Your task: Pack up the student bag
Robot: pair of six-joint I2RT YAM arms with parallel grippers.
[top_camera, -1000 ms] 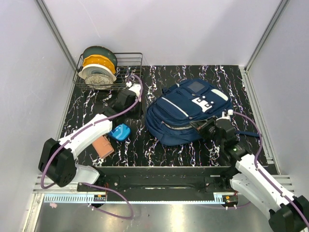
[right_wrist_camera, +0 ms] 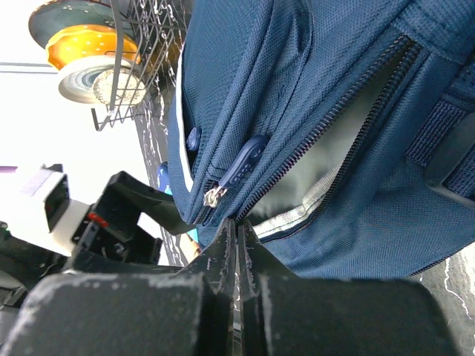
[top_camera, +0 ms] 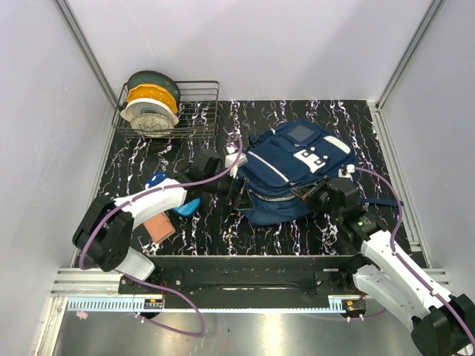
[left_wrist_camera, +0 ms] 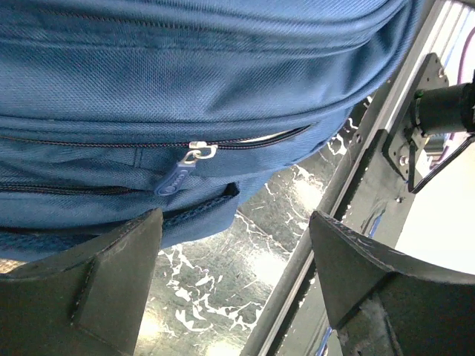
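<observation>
A navy blue student bag lies on the dark marbled table, with a white face patch on top. In the right wrist view its front zipper is parted, showing grey lining. My right gripper is shut, its tips against the zipper edge near a puller; whether fabric is between them is hidden. My left gripper stands open at the bag's left end, its fingers apart, facing a zipper with a blue pull tab. Left of the bag lie a blue case and an orange-brown flat item.
A wire rack with several dishes stands at the back left. Another blue thing shows partly behind my left arm. Bare table lies between the rack and the bag.
My left gripper has travelled rightward from beside the rack to the bag's left end. The bag's front left part now looks pushed in and crumpled. My right gripper has barely moved.
</observation>
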